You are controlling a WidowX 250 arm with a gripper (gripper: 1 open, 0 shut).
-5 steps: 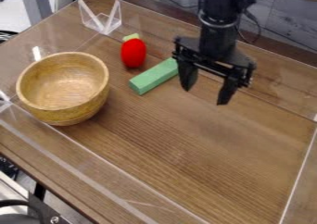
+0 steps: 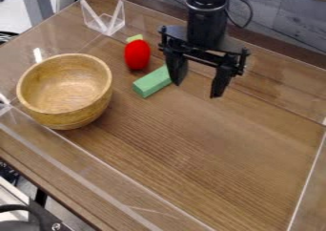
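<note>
My black gripper [image 2: 199,77] hangs over the upper middle of the wooden table, open, its two fingers spread wide apart. Just left of it lies a green block [image 2: 152,81]. A red object [image 2: 137,53] sits farther back, with a small yellow-green item [image 2: 135,38] partly visible behind it. A yellow bowl [image 2: 64,104] stands at the left. Nothing shows held in the gripper.
A clear plastic or wire item [image 2: 105,17] stands at the back left. The table [image 2: 211,163] is bare across the front and right. Its left edge borders a darker area with cables.
The gripper has shifted slightly left, closer to the green block, since about a second ago. The objects on the table have not visibly moved.
</note>
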